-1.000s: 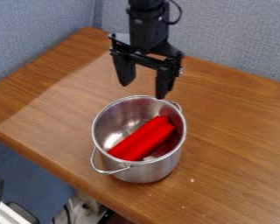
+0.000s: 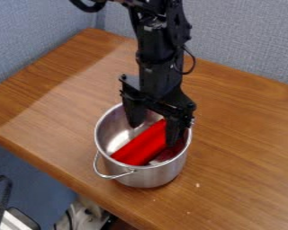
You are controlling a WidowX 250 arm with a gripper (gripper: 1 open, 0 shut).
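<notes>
A silver metal pot [image 2: 141, 176] with wire handles stands on the wooden table near its front edge. Inside it lies a long red object [image 2: 139, 145]. My black gripper [image 2: 153, 121] is open and reaches down into the pot, its two fingers on either side over the red object, whose far end is hidden behind it. I cannot tell whether the fingers touch it.
Bare wooden table [image 2: 243, 153] is free to the right and at the left. Grey padded panels [image 2: 248, 31] stand behind and at the left. Beyond the front-left edge are the floor and some cables.
My gripper has come forward and down from behind the pot into it, now covering part of the red object. The pot looks unmoved.
</notes>
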